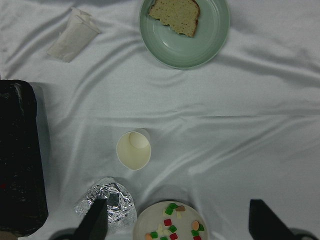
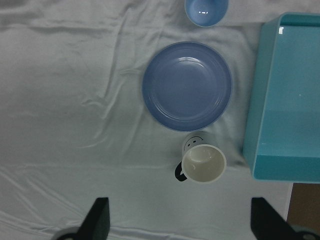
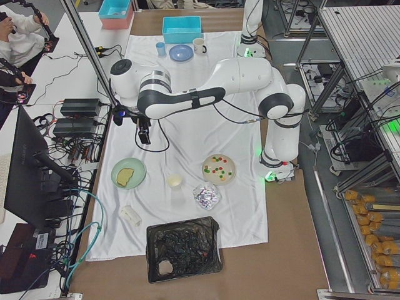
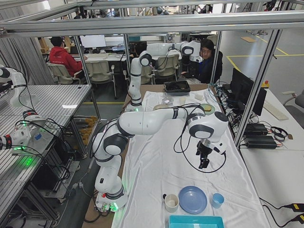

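My left gripper hangs open and empty above a green plate (image 1: pixel 183 55) with bread (image 1: pixel 175 15), a paper cup (image 1: pixel 134 150), crumpled foil (image 1: pixel 112 205), a plate of colored bits (image 1: pixel 155 220), a white packet (image 1: pixel 74 36) and a black lined tray (image 1: pixel 17 150). My right gripper, also open and empty, hangs over the other end, where a blue plate (image 2: pixel 186 85), blue cup (image 2: pixel 206 11), white mug (image 2: pixel 202 162) and teal bin (image 2: pixel 285 100) sit.
The middle of the white cloth (image 3: pixel 187 134) is clear. A monitor (image 3: pixel 25 169), black boxes and cables line the side table. Metal frame posts stand along the edges.
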